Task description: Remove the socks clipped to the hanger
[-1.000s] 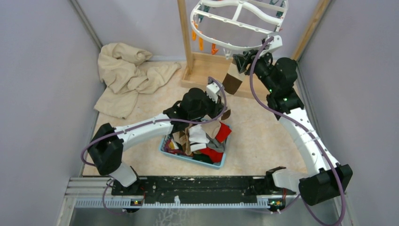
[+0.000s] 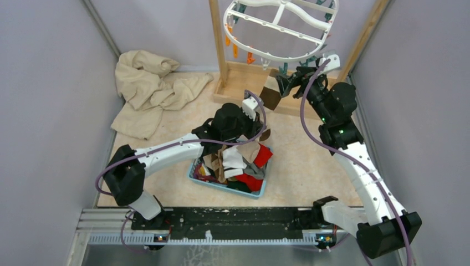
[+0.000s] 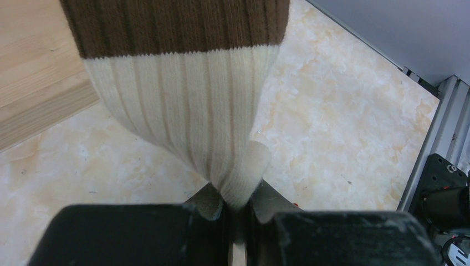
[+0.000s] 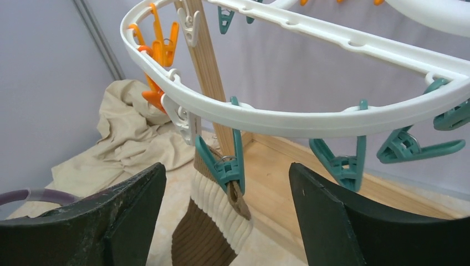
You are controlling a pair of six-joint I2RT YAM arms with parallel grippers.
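Observation:
A brown-and-cream ribbed sock (image 2: 271, 94) hangs below the white hanger (image 2: 265, 54), its top end in a green clip (image 4: 230, 166). My left gripper is shut on the lower cream end of this sock (image 3: 183, 94), bunched between the fingers. From above, the left gripper (image 2: 259, 130) sits just over the far edge of the basket. My right gripper stands open, a finger on each side of the view, with the clip in line between them. The view cannot tell how near they are. Nothing is gripped there.
A blue basket (image 2: 221, 188) with several mixed socks stands under the left arm. More clips, orange (image 4: 161, 50) and green (image 4: 346, 163), line the hanger ring close to my right gripper. Beige cloth (image 2: 149, 91) lies back left; the floor at right is clear.
My right gripper has shifted toward the near side and slightly right, uncovering the green clip in the top view. The sock remains hanging there. The left arm has stayed put.

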